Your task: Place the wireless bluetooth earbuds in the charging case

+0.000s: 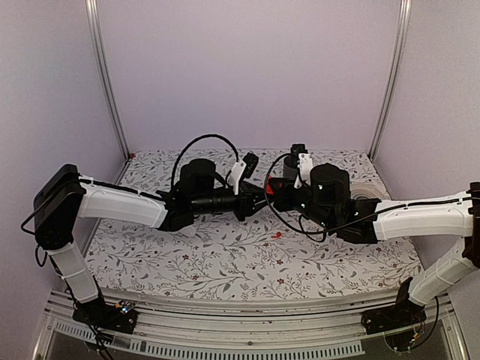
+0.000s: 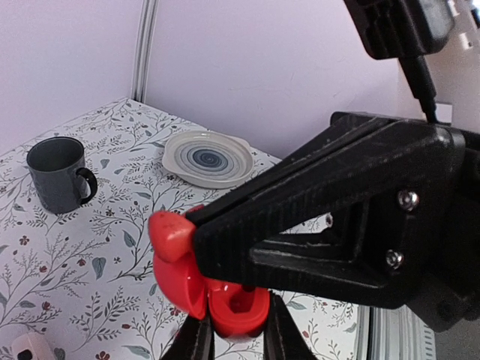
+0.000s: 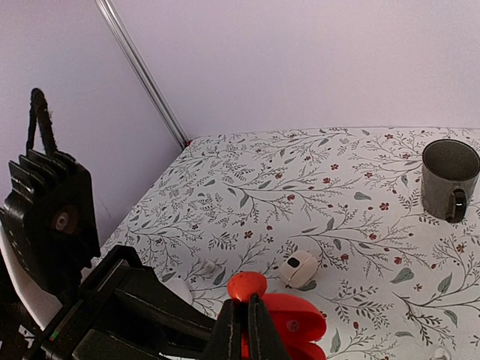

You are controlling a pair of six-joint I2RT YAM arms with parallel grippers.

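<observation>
Both grippers meet above the middle of the table. My left gripper is shut on the red charging case, which shows low in the left wrist view with its upper part raised at the left. My right gripper is shut on a small red piece, apparently an earbud, held against the case; its fingers cross the case in the left wrist view. Whether that piece sits inside the case is hidden. A small red object lies on the table below the grippers.
A dark mug and a pale dish stand at the back right. A small white object lies on the table in the right wrist view. The front of the table is mostly clear.
</observation>
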